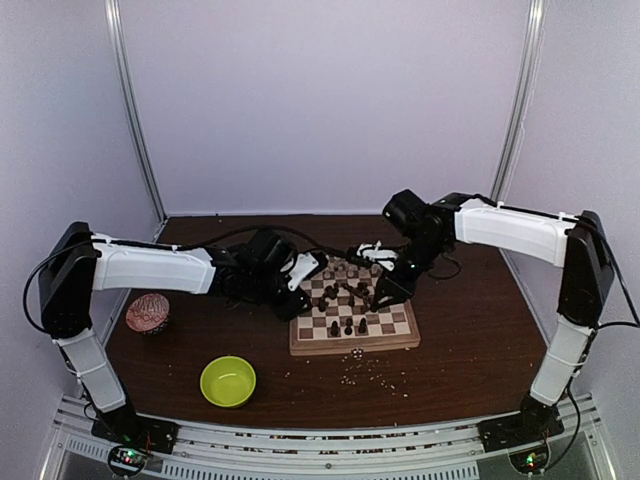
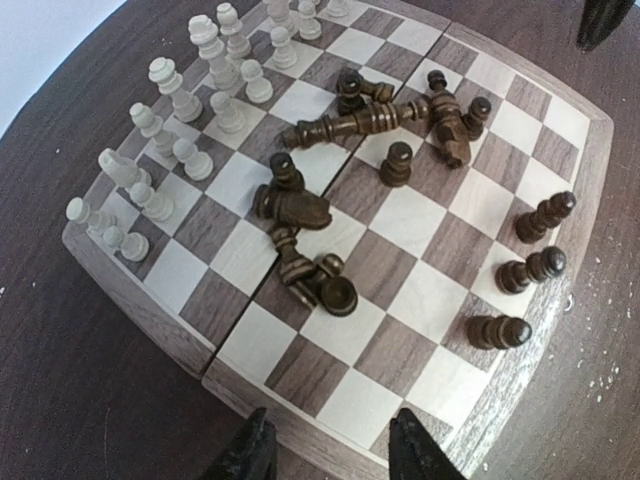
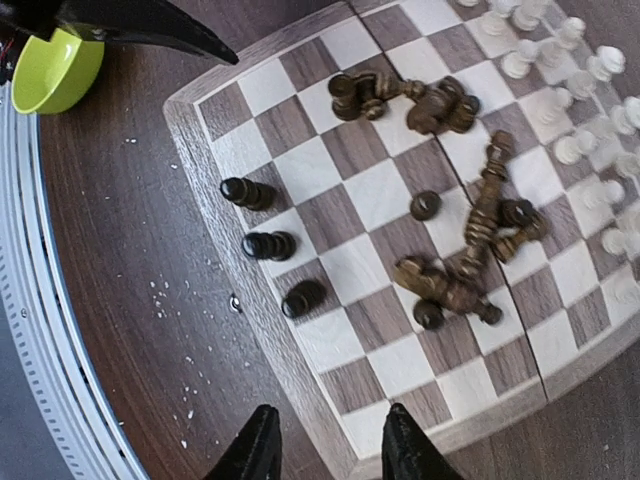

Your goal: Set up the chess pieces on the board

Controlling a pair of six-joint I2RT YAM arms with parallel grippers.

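The chessboard (image 1: 320, 345) has white pieces standing in rows along its far side, such as a white king (image 2: 205, 40). Three dark pieces (image 3: 270, 245) stand in a line near the front edge. Several dark pieces lie jumbled across the middle, including a long one (image 3: 485, 200), and a dark pawn (image 2: 396, 163) stands among them. My left gripper is open above the board's left side, nothing between its fingers. My right gripper hangs over the board's right front area, fingers apart and empty.
A green bowl (image 1: 228, 381) sits front left, a red patterned bowl (image 1: 147, 313) at the left. Small white bits lie on the table in front of the board. The table's right side is clear.
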